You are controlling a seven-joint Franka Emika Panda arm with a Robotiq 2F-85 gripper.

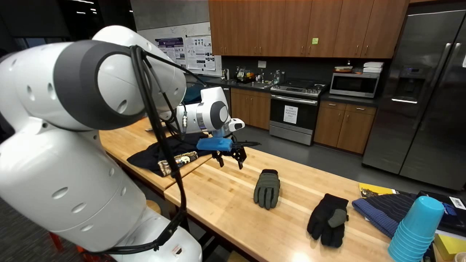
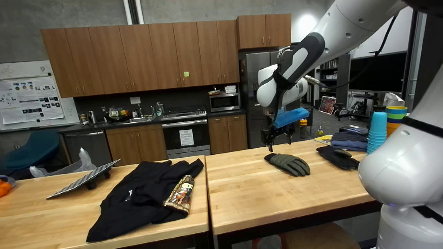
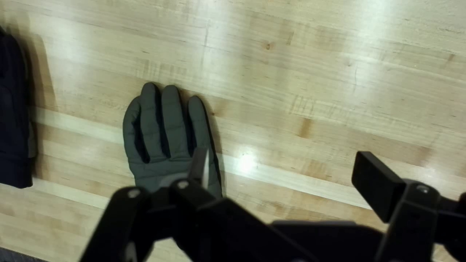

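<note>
A grey-green padded glove [image 1: 267, 190] lies flat on the wooden table, its dark cuff toward the arm's hand. My gripper [image 1: 230, 164] hangs above the tabletop near that cuff, fingers downward and spread apart. In the wrist view the gripper is open, with bare wood between its fingers. One finger covers part of the grey-green glove [image 3: 170, 139] from above, and its cuff is hidden. A second glove [image 1: 330, 220], black with a grey thumb patch, rests farther along the table; only its dark edge [image 3: 13, 113] enters the wrist view.
Stacked turquoise cups [image 1: 417, 229] and a folded blue-black knit [image 1: 386, 211] occupy the table's far end. A black garment [image 2: 145, 193] with a colourful print covers the adjoining table beside a tilted dark panel [image 2: 85, 179]. Bare wood surrounds the grey-green glove.
</note>
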